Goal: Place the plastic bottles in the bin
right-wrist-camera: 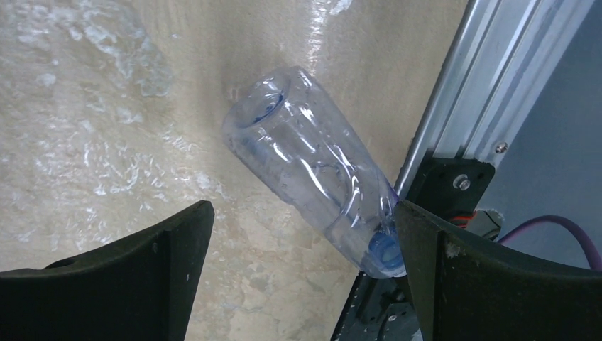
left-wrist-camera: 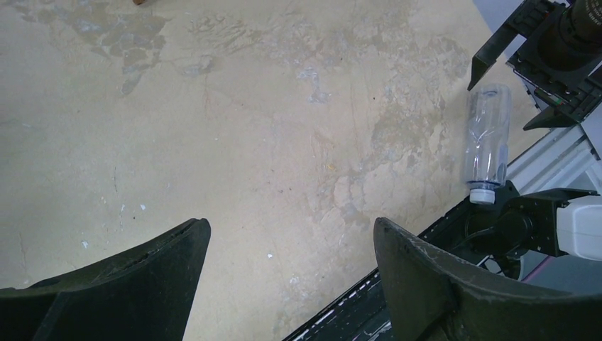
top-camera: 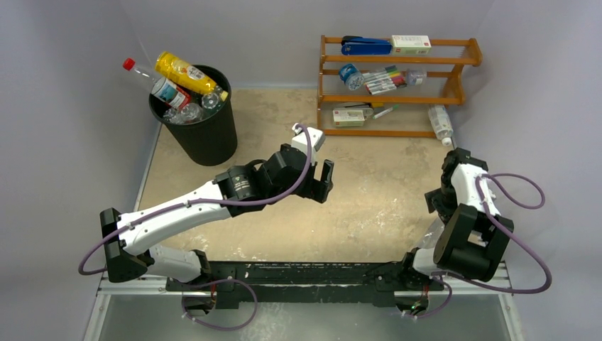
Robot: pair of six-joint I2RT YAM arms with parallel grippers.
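A clear plastic bottle (right-wrist-camera: pixel 312 163) lies on the tabletop at the front right; in the top view it (top-camera: pixel 429 234) is mostly under the right arm. My right gripper (top-camera: pixel 436 202) hovers over it, open, the bottle between and beyond its fingertips in the right wrist view (right-wrist-camera: pixel 304 212). In the left wrist view the bottle (left-wrist-camera: pixel 486 135) shows below that gripper. My left gripper (top-camera: pixel 319 181) stands open over the middle of the table, nothing between its fingers. The black bin (top-camera: pixel 202 145) at the back left is heaped with plastic bottles (top-camera: pixel 188 74).
A wooden rack (top-camera: pixel 397 99) at the back holds boxes, pens, jars and a white bottle (top-camera: pixel 440 124) at its lower right. The middle of the table (top-camera: pixel 369 192) is bare. Purple cables loop from both arms.
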